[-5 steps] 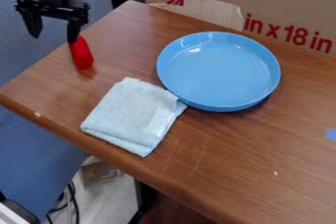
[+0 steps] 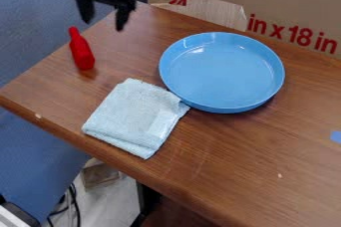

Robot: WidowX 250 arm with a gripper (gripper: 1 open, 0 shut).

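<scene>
My gripper (image 2: 104, 12) hangs at the top left of the camera view, raised above and slightly right of a red bottle (image 2: 82, 54), its dark fingers apart with nothing visible between them. The bottle stands upright near the left edge of the wooden table. A large blue plate (image 2: 221, 70) lies right of centre, and a folded pale blue cloth (image 2: 136, 116) lies below it to the left.
A cardboard box (image 2: 266, 2) with red printing stands along the back of the table (image 2: 253, 161). The right and front parts of the table are mostly clear. Cables lie beyond the table's lower left edge.
My gripper has moved up and to the right, away from the red bottle, leaving more of the bottle in view. The bottle, plate and cloth have not visibly moved.
</scene>
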